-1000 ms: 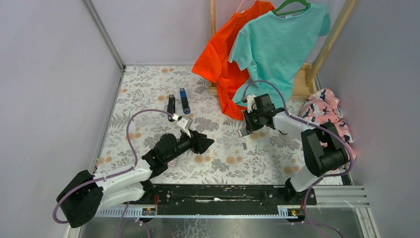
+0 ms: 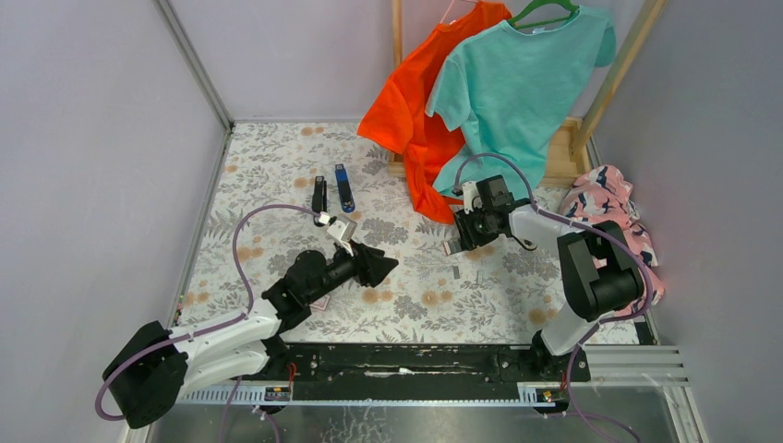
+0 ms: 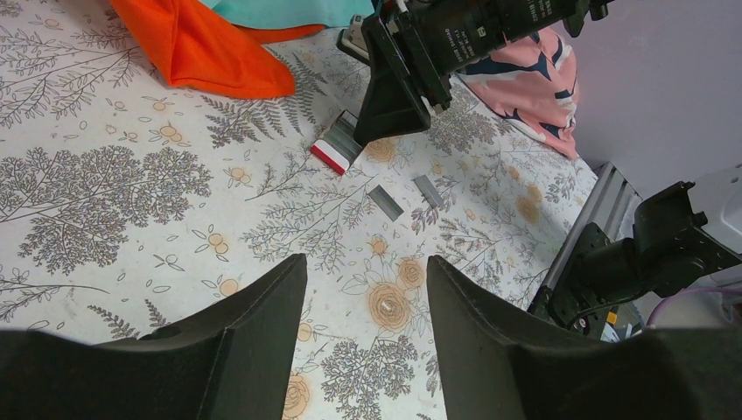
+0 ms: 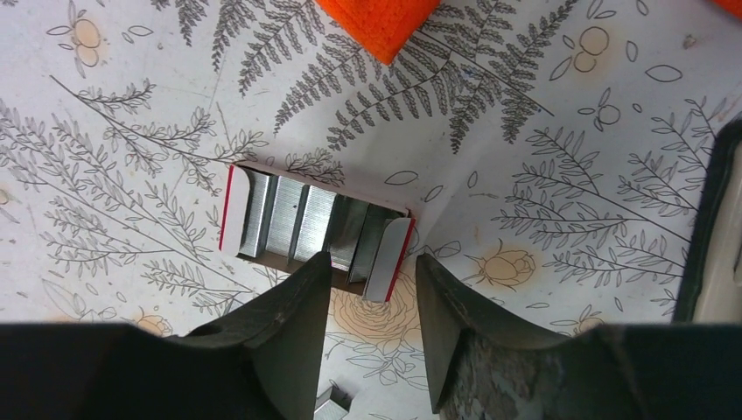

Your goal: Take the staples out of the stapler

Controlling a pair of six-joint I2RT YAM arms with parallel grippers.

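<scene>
An open cardboard box of staple strips (image 4: 289,223) lies on the floral mat, just beyond my right gripper, whose part-open fingers hang over its near end with nothing seen between them. Two loose staple strips (image 3: 385,202) lie near the box. Two staplers, a black one (image 2: 319,194) and a blue one (image 2: 343,188), lie at the back left in the top view. My left gripper hovers over the mat left of centre, open and empty.
An orange shirt (image 2: 420,148) and a teal shirt (image 2: 499,101) hang from a wooden rack at the back, reaching near the box. Pink patterned cloth (image 2: 600,198) is bunched at the right. The centre-left mat is clear.
My right arm and gripper have shifted slightly toward the front of the table, near the box. The left arm has not visibly moved.
</scene>
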